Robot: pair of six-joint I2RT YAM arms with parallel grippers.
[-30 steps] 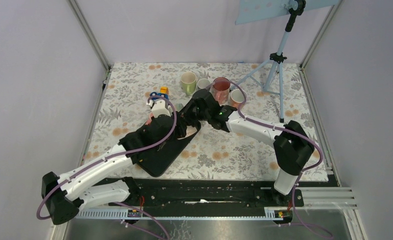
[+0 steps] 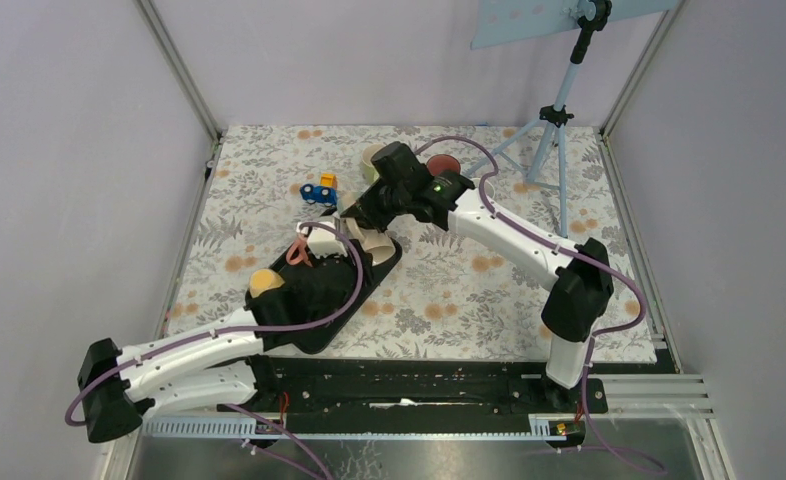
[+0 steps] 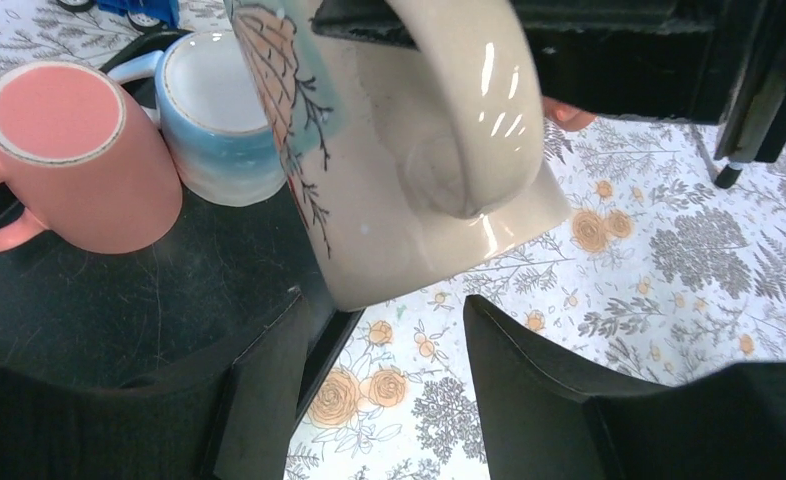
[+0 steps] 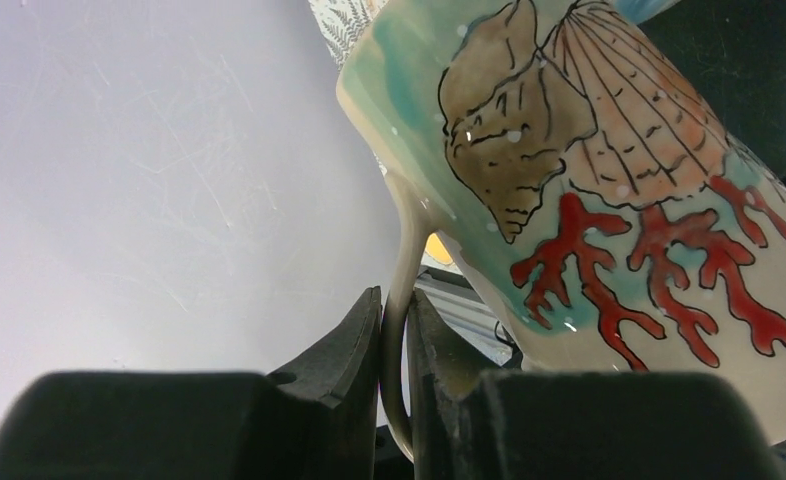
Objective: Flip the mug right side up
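The cream mug (image 2: 374, 247) with painted shell and coral (image 3: 364, 200) is held tilted in the air above the black tray (image 2: 339, 310). My right gripper is shut on its handle, the painted side filling much of the right wrist view. My left gripper stands open just below and before the mug, nothing between its fingers. In the left wrist view, a pink mug (image 3: 89, 180) and a blue-white mug (image 3: 219, 130) stand bottom-up on the tray.
A blue toy vehicle (image 2: 318, 194) lies behind the tray, several cups including a red one (image 2: 443, 163) stand at the back. A tripod (image 2: 554, 115) occupies the back right. The front right table is clear.
My right gripper has lifted up and toward the back with the mug in it. The left arm shifted slightly toward the front.
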